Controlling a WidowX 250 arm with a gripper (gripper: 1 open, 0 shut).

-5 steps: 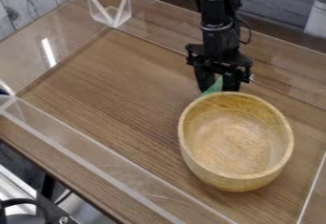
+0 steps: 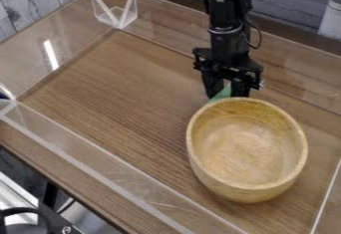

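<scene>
The black robot arm reaches down from the top of the camera view to its gripper, which is low behind the back rim of a large cream bowl. A small green object shows between the fingers, just at the bowl's rim, and the gripper is shut on it. Its lower part is hidden by the bowl, so I cannot tell whether it rests on the table.
The wooden table is clear to the left. A white angular stand is at the back left. A white object stands at the back right. Clear plastic edging runs along the left side.
The bowl looks nearly unmoved.
</scene>
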